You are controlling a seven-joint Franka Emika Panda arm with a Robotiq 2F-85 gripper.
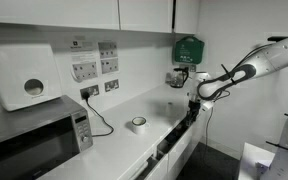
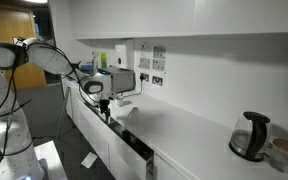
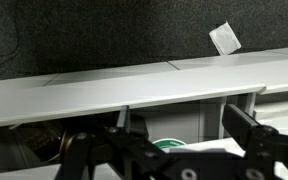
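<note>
My gripper stands open, its black fingers wide apart at the bottom of the wrist view, with nothing visible between them. Below it lies an open drawer, whose white front edge [image 3: 114, 92] crosses the picture. Inside, a dark round item [image 3: 39, 138] shows at the left. A green and white round item [image 3: 170, 143] is partly covered by the gripper. From outside, the gripper [image 1: 193, 112] hangs low by the far end of the counter. In exterior view 2, the open drawer [image 2: 136, 150] juts out below the countertop, with the gripper [image 2: 109, 120] near its far end.
A white pot [image 1: 138, 125] stands on the counter, with a microwave [image 1: 44, 138] nearer the camera. A glass kettle is at the far end. A kettle [image 2: 249, 136] occupies the counter's right side. On the dark floor lies a white piece [image 3: 225, 39].
</note>
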